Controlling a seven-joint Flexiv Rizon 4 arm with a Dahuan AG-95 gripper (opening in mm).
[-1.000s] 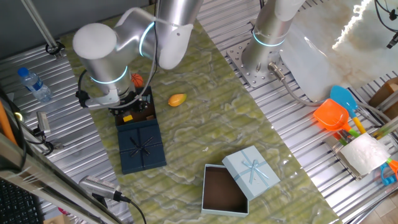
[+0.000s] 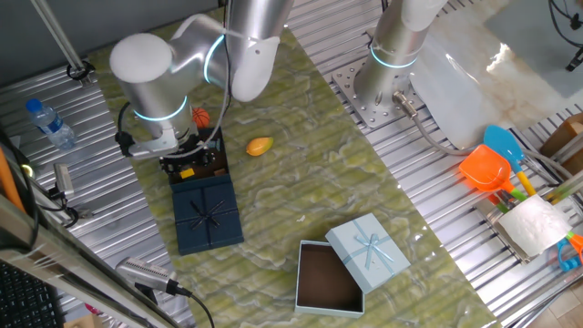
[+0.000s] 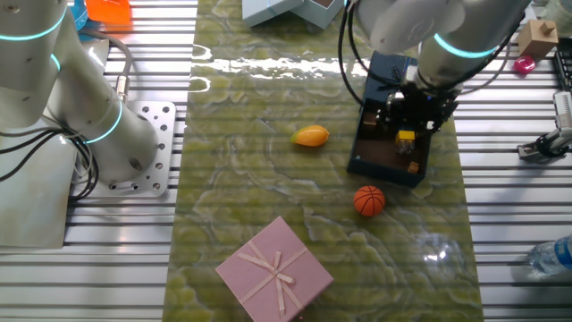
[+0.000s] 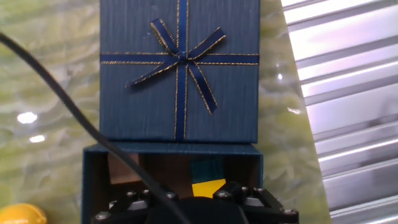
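My gripper (image 3: 413, 112) points down over the open dark-blue box (image 3: 386, 170), with its fingers partly hidden by the arm and the box. Inside the box, close to the gripper, is a yellow piece (image 3: 407, 136); whether the fingers touch it cannot be told. A small brown block (image 3: 413, 167) lies near one end of the box. The dark-blue lid (image 4: 152, 99) with its ribbon bow covers the area beside the box opening in the wrist view. That view has the black gripper parts along its bottom edge, and the yellow piece (image 4: 208, 188) just beyond them.
An orange-yellow mango-like fruit (image 3: 311, 135) and a small basketball (image 3: 368, 200) lie on the green mat near the box. A closed pink gift box (image 3: 274, 268) sits apart. The light-blue box (image 2: 328, 284) stands open, its lid (image 2: 369, 252) leaning on it. Mid-mat is clear.
The arm's wrist has shifted very slightly over the dark-blue box. Boxes, fruit and ball stay where they were.
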